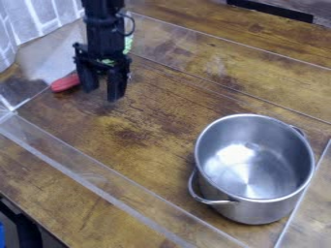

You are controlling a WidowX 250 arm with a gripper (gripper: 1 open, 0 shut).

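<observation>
The black gripper (101, 76) is low at the upper left of the view, over a red elongated object (65, 82) and in front of a green object (119, 46), both partly hidden behind it. Its two fingers point down, apparently apart; whether anything is between them is unclear. A large steel pot (253, 167) with side handles stands at the lower right.
The wooden table (155, 136) is clear in the middle and across the upper right. A pale, shiny surface or sheet (33, 63) lies at the left edge, behind the red object.
</observation>
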